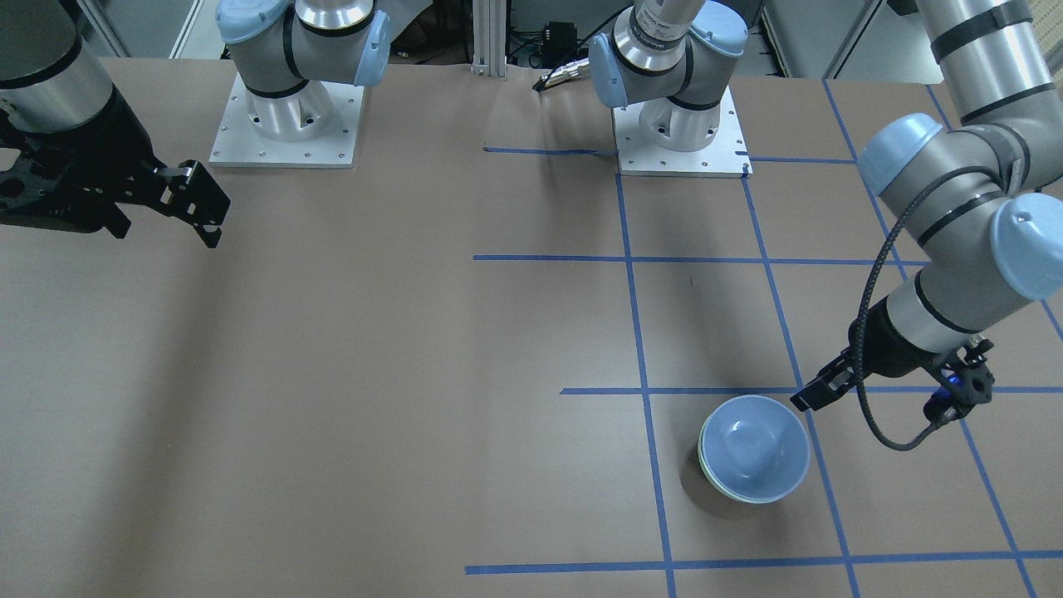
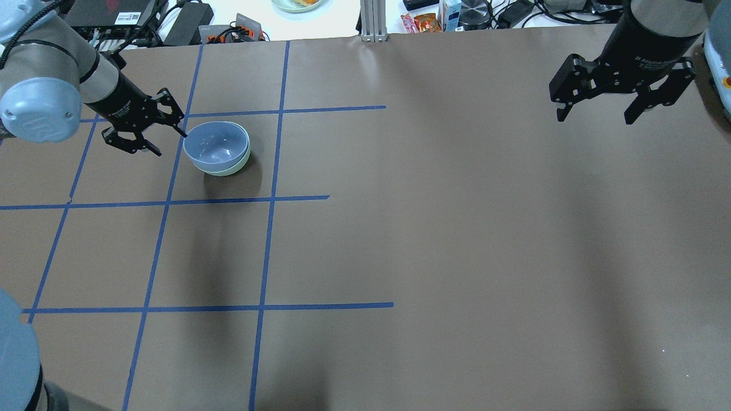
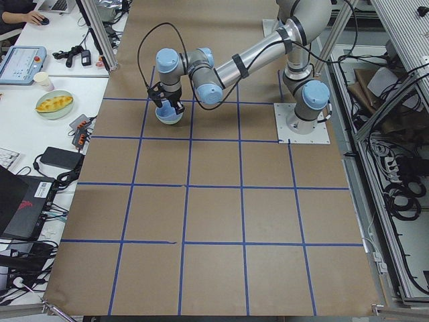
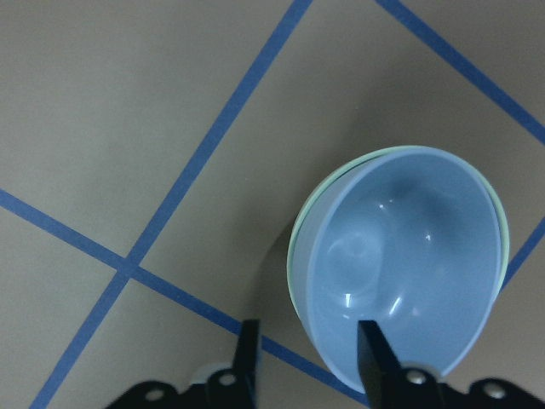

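The blue bowl (image 1: pixel 754 448) rests nested inside the pale green bowl (image 2: pixel 223 172) on the gridded table, in the front view at lower right. My gripper (image 1: pixel 805 397) is just beside and above the bowls' rim, its fingers apart with nothing seen held; in the top view the gripper (image 2: pixel 171 144) is left of the bowls. In the left wrist view the two dark fingertips stand separated at the bottom, near the blue bowl (image 4: pixel 400 256).
Another arm's black gripper (image 2: pixel 620 85) hangs at upper right in the top view. The two arms' bases stand at the back in the front view. The table's middle is clear.
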